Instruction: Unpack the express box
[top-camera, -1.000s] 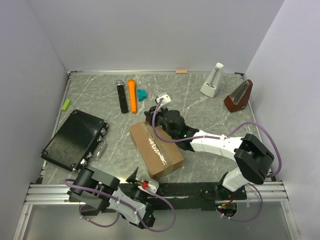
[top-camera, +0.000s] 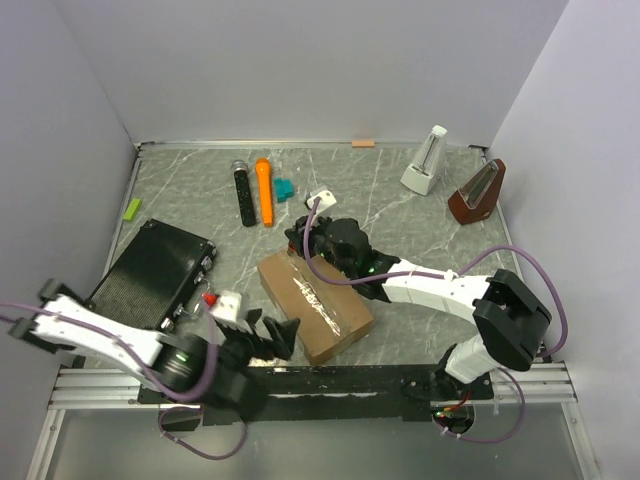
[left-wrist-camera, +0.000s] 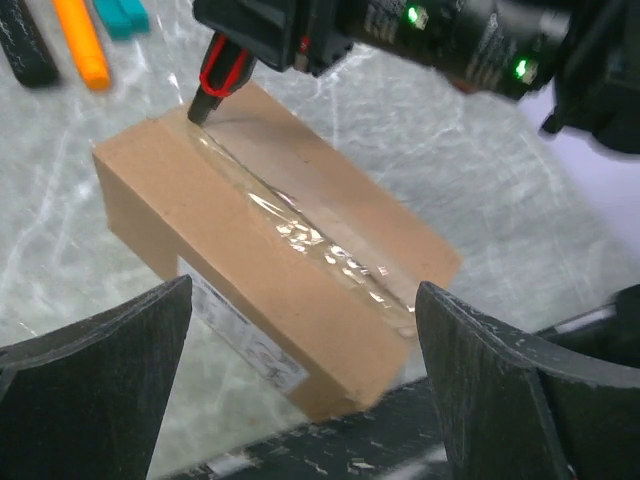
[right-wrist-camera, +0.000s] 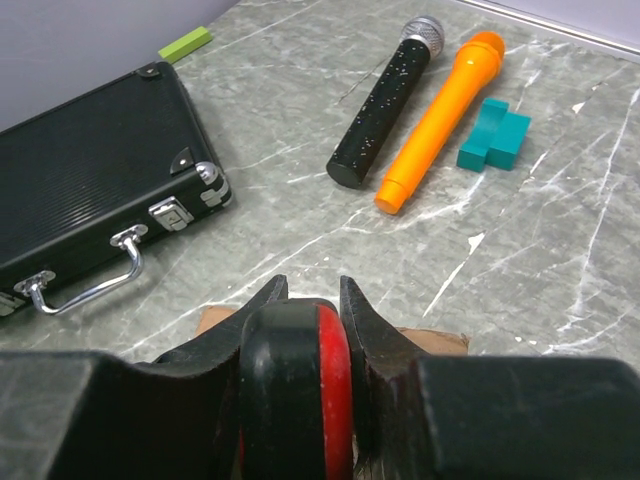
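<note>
The taped cardboard box (top-camera: 310, 305) lies at the front centre, with a white label (left-wrist-camera: 240, 330) on one side. My right gripper (top-camera: 298, 240) is shut on a black-and-red cutter, whose tip sits at the tape near the box's far end in the left wrist view. My left gripper (top-camera: 272, 335) is open beside the box's near left end, blurred in the top view; in the left wrist view its fingers frame the box with nothing between them.
A black case (top-camera: 145, 275) lies left. Behind the box are a black microphone (top-camera: 244, 195), an orange microphone (top-camera: 264, 190) and a teal block (top-camera: 283, 189). Two metronomes (top-camera: 425, 160) (top-camera: 477, 193) stand at the back right.
My left arm has swung up from the front edge toward the box's near left side. The right gripper has barely moved.
</note>
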